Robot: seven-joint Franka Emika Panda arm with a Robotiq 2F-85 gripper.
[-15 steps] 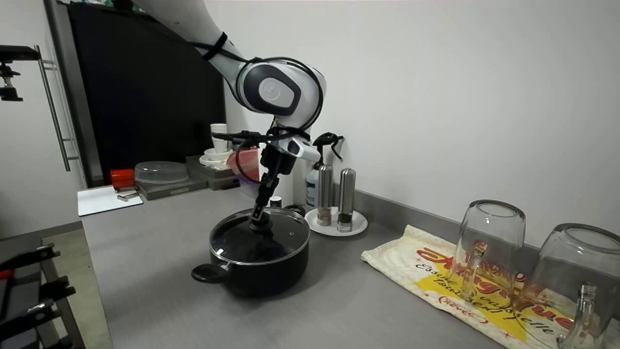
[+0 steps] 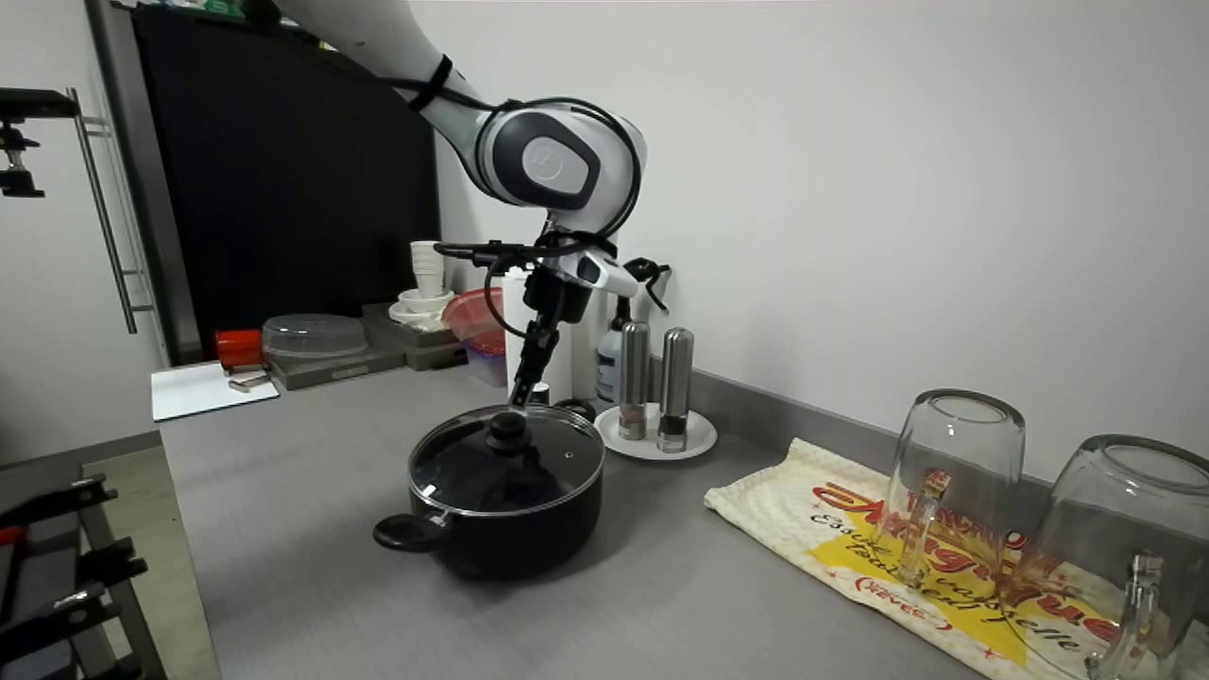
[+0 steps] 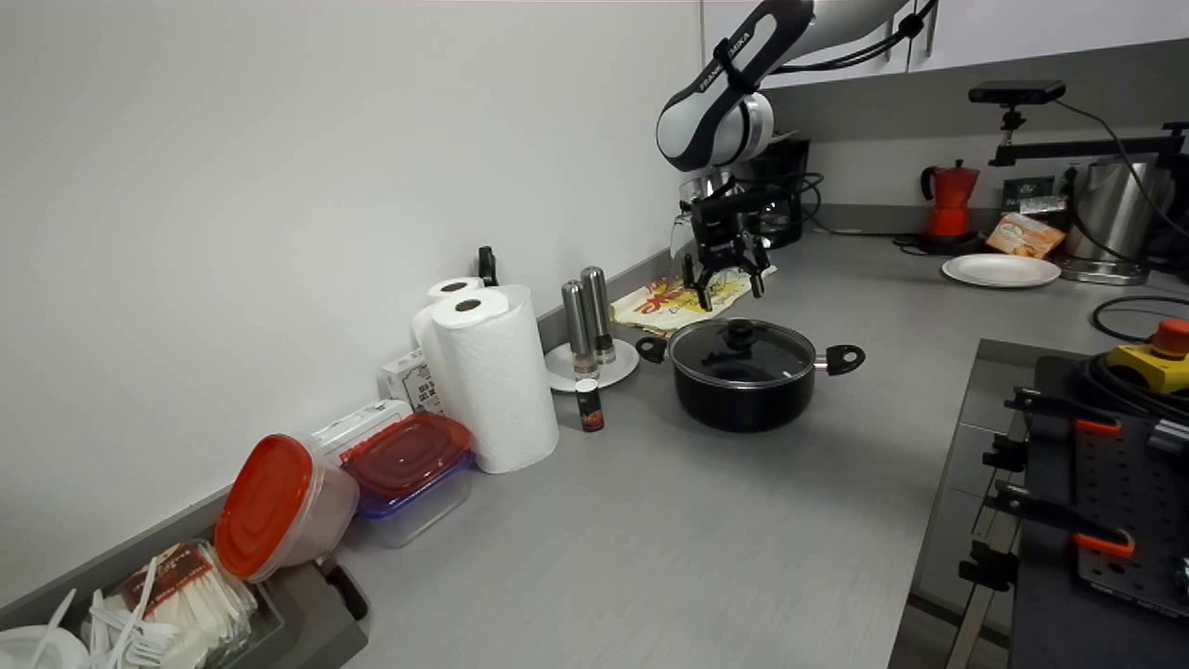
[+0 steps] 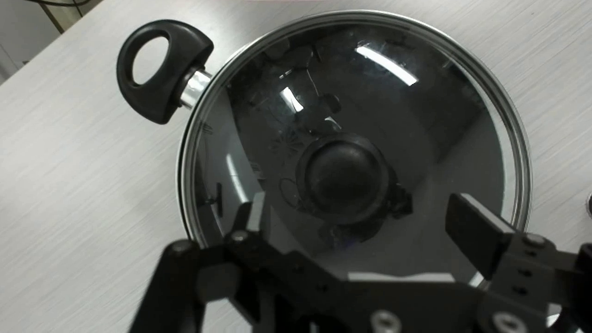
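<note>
A black pot with two handles stands on the grey counter, covered by a glass lid that lies level on its rim. In the wrist view the lid's round black knob appears ahead of the fingertips, a little above the space between them. My gripper is open, its two fingers spread wide with nothing between them. Seen from the second exterior view, the gripper hangs just above the pot, apart from the knob. One pot handle shows at the upper left of the wrist view.
Two metal grinders stand on a white plate by the wall, close to the pot. A small dark bottle and paper towel rolls are nearby. Glass mugs rest on a cloth. Counter in front is clear.
My gripper has risen and shifted slightly right in the first exterior view, away from the lid's knob. The pot and lid have stayed in place.
</note>
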